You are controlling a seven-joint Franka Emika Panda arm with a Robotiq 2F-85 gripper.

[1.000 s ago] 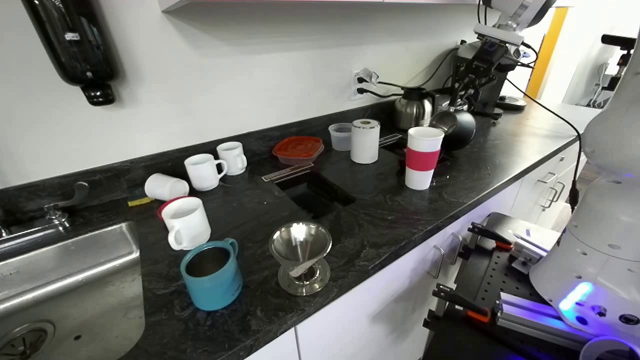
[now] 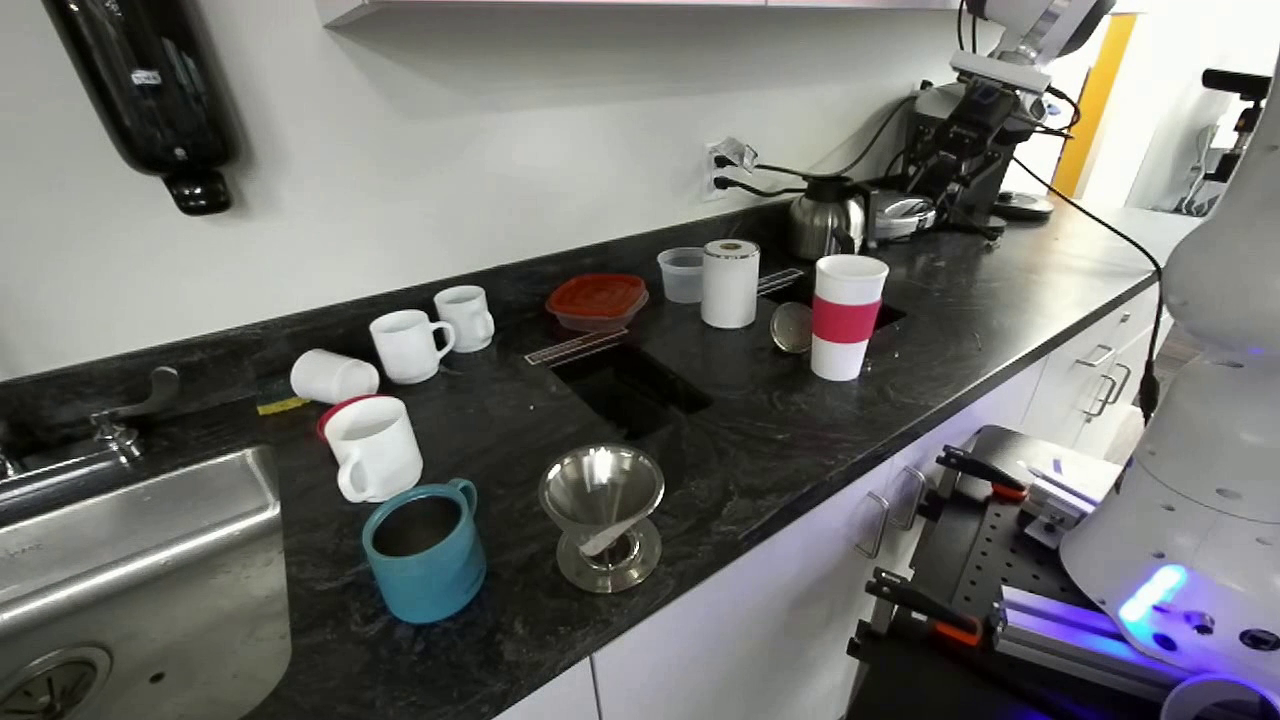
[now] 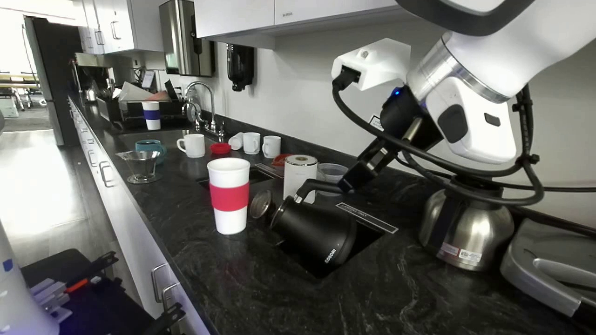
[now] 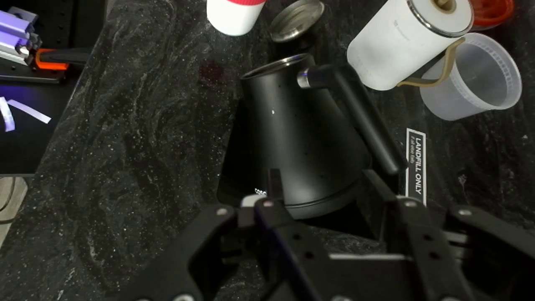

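Observation:
A black kettle (image 3: pixel 315 231) lies tipped over the dark rectangular cutout in the counter, its mouth toward the white cup side. Just past that mouth is a round metallic lid (image 3: pixel 261 204), tilted on its side. In the wrist view the kettle (image 4: pixel 306 135) fills the middle, and its handle (image 4: pixel 373 120) slants down toward the right finger. My gripper is open, with its fingers apart above the kettle's base end. From the side, the gripper (image 3: pixel 346 185) is close to the handle's free end; whether they touch, I cannot tell. Exterior view 1 hides most of the kettle.
Near the kettle stand a white cup with a red band (image 3: pixel 230 195), a white canister (image 3: pixel 300 176) and a clear tub (image 4: pixel 474 75). A steel carafe (image 3: pixel 466 226) is to the right. Mugs and a steel dripper (image 2: pixel 602 516) stand farther along.
One second ago the kettle hung below my gripper, above the counter. Now it is lower, down at the cutout, and a loose lid shows beside the white cup. The arm has barely moved.

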